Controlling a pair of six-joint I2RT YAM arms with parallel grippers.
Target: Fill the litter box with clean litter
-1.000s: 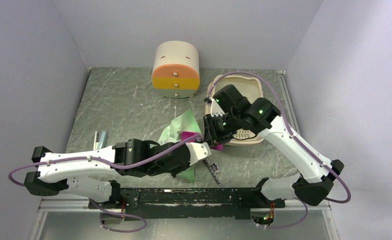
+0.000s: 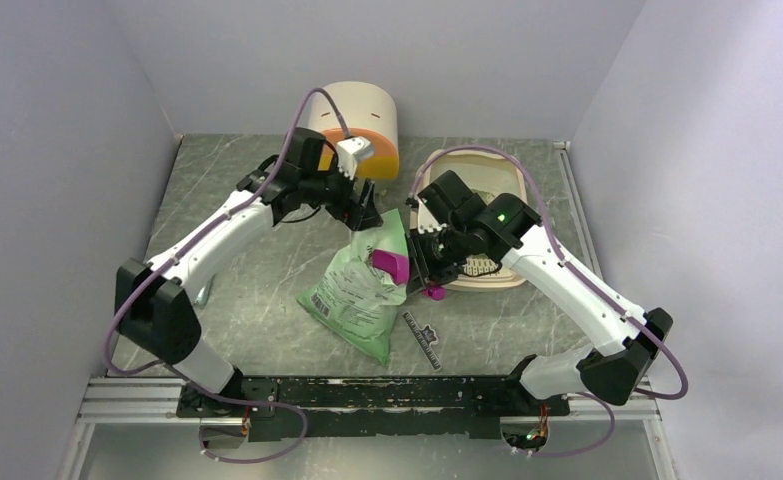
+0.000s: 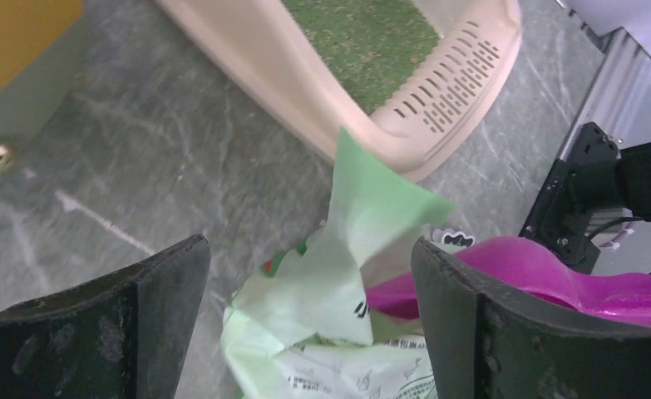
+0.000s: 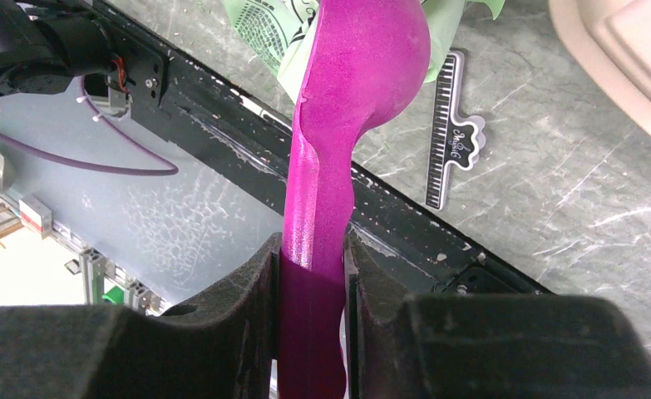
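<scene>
A green-white litter bag lies on the marble surface, its open top standing up. A magenta scoop is tucked into that top, and my right gripper has its fingers on both sides of the handle. My left gripper is open, just above and behind the bag's top, with nothing held between its fingers. The litter box stands at the back right, partly hidden by the right arm in the top view, with green granular material visible inside.
A small drawer cabinet stands at the back, partly behind the left arm. A ruler lies to the right of the bag. The left side of the surface is mostly clear, apart from a small item near the left arm.
My left arm has swung from the front of the bag back and slightly down to above its top. The right arm has shifted slightly, staying at the scoop.
</scene>
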